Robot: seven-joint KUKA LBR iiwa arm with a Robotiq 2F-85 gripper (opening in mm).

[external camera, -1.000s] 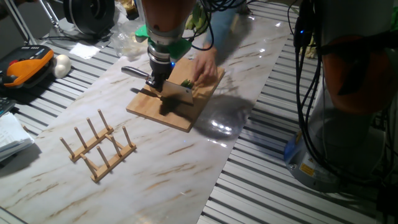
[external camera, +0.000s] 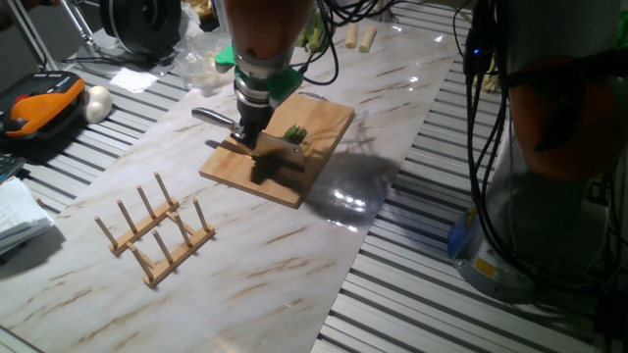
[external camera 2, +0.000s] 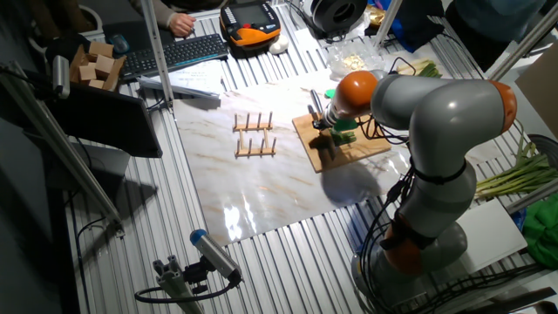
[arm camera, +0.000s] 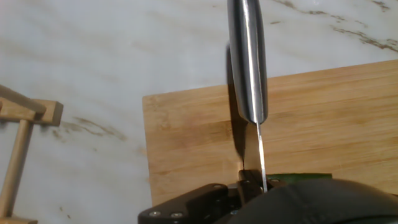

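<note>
My gripper (external camera: pixel 251 137) is shut on a cleaver-like knife, close to where the handle meets the blade. The knife's dark, metal-edged handle (arm camera: pixel 250 62) points away from the gripper, beyond the cutting board's edge. Its broad blade (external camera: pixel 281 150) hangs over the wooden cutting board (external camera: pixel 232 167), edge-on in the wrist view. Beside the blade on the board lies a small bunch of green vegetable (external camera: pixel 295 133), of which only a green sliver (arm camera: pixel 301 177) shows in the wrist view. Whether the blade touches the board cannot be told.
A wooden peg rack (external camera 2: pixel 255 152) stands on the marble-patterned sheet, apart from the board. Pale stalks (external camera: pixel 367 39) and a clear plastic bag (external camera: pixel 201 64) lie toward the back. Bare sheet surrounds the rack.
A person's hand, at the greens one second ago, has withdrawn from the board. The knife stays in my grip, with its blade shifted very slightly lower in the exterior view.
</note>
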